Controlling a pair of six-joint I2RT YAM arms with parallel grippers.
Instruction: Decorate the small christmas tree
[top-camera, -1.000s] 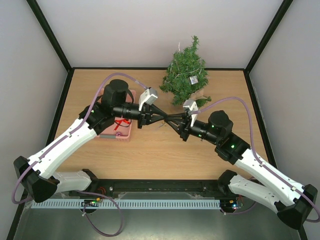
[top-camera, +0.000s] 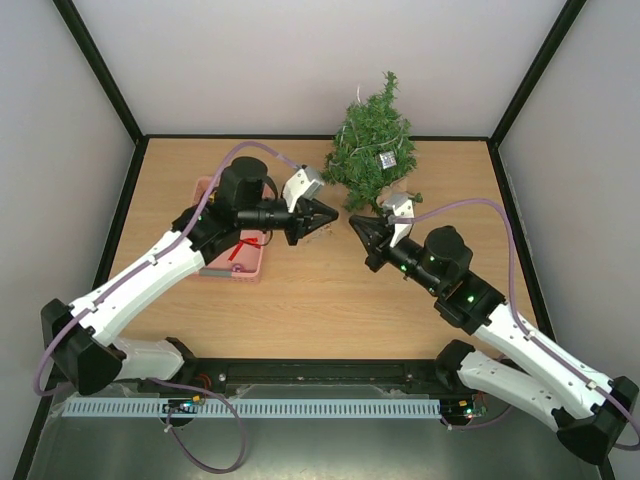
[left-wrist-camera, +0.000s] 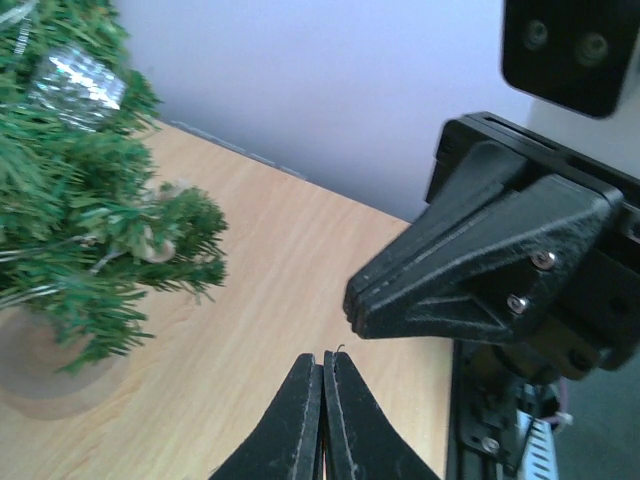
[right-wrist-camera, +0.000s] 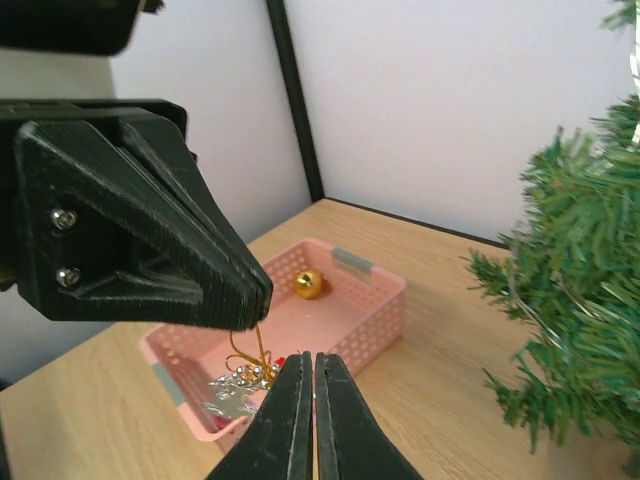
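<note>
A silver ornament (right-wrist-camera: 245, 378) hangs by a thin gold thread (right-wrist-camera: 263, 350) from my left gripper (top-camera: 334, 214), which is shut on that thread. In the left wrist view, only a fine wisp shows at its fingertips and the ornament itself is out of sight. My right gripper (top-camera: 354, 222) is shut a short gap away, facing the left one, and nothing shows between its fingers. Behind and right of both grippers stands the small green Christmas tree (top-camera: 370, 140) in a pot (left-wrist-camera: 50, 375), with a pale wire strand and a tag on its branches.
The pink basket (right-wrist-camera: 385, 310) stands at the left, partly under my left arm. Inside it are a gold ball (right-wrist-camera: 307, 284) and a red bow (top-camera: 240, 247). The front middle of the table (top-camera: 300, 320) is bare.
The fingertips, which met a second ago, are now apart. My left gripper has lifted slightly back toward the tree with the ornament; the right one has drawn a little to the right.
</note>
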